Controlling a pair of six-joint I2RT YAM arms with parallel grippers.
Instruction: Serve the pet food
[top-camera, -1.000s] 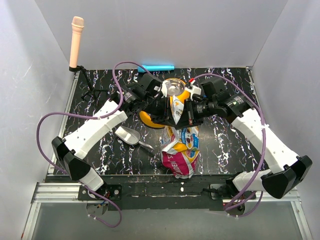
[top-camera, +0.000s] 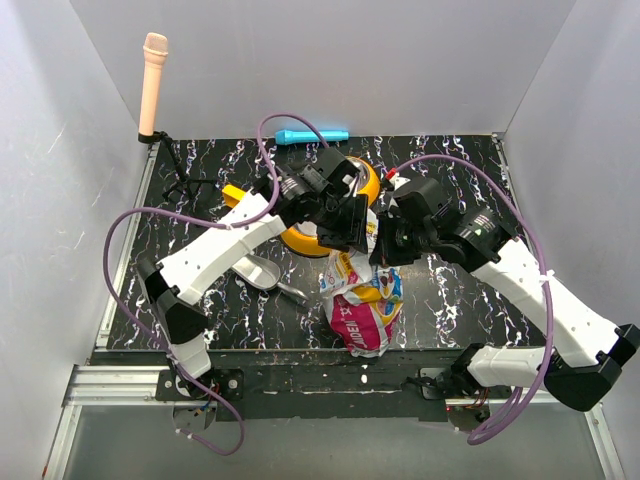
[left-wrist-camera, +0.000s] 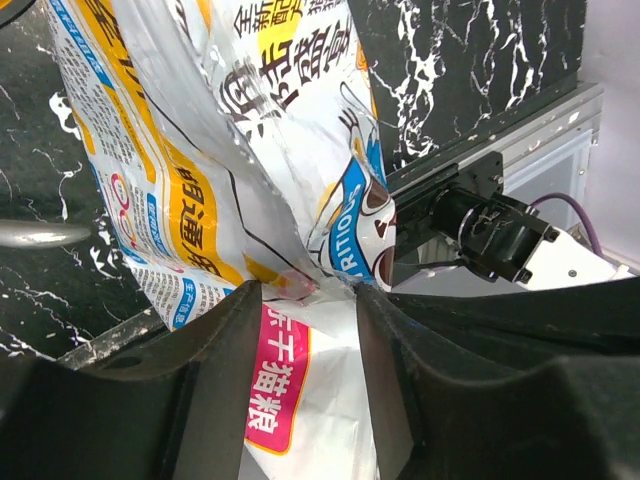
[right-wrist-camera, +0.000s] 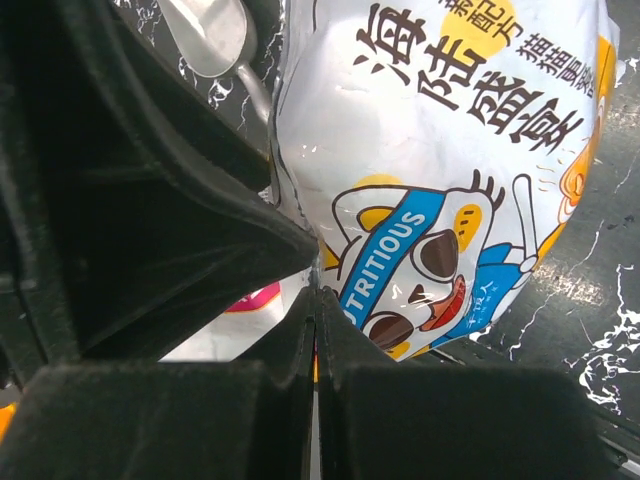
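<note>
The pet food bag (top-camera: 366, 318), white, yellow and pink, stands at the front middle of the table. My left gripper is open, its fingers (left-wrist-camera: 222, 335) spread on either side of the bag's creased white edge. From the right, my right gripper is shut, its tips touching or very near the bag's edge (right-wrist-camera: 300, 215); whether thin film is pinched there is hidden. A dark finger of the left gripper crosses the right wrist view just beside those tips. A metal scoop (top-camera: 258, 272) lies left of the bag. Behind the arms sits a yellow-rimmed bowl (top-camera: 372, 184), partly covered.
A blue cylinder (top-camera: 312, 137) lies at the back edge. At the back left stands a black tripod (top-camera: 182, 185) with a peach-coloured stick on it. Clear marble table shows at the right and front left. Both grippers are crowded close together over the bag.
Both grippers have shifted right and slightly towards the front edge. The bag's white top, earlier upright between them, now sits lower and is more hidden.
</note>
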